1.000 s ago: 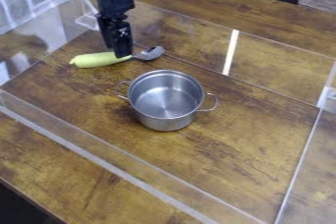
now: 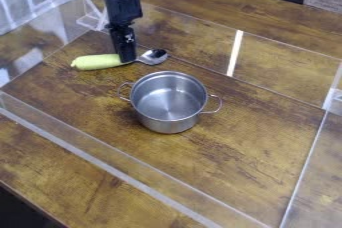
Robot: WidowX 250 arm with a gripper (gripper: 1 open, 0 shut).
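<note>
My black gripper (image 2: 127, 52) is low over the table at the upper left, its fingertips at a metal spoon with a pale yellow-green handle. The spoon's bowl points right; its handle is partly hidden by the gripper. The fingers are shut on the spoon. A steel two-handled pot (image 2: 168, 102) stands in the middle, apart from the spoon.
The wooden table (image 2: 241, 172) is clear to the right and in front. Transparent panels edge the left, front and right sides. A dark strip runs along the back.
The gripper has shifted very slightly at the spoon. The pot has not moved.
</note>
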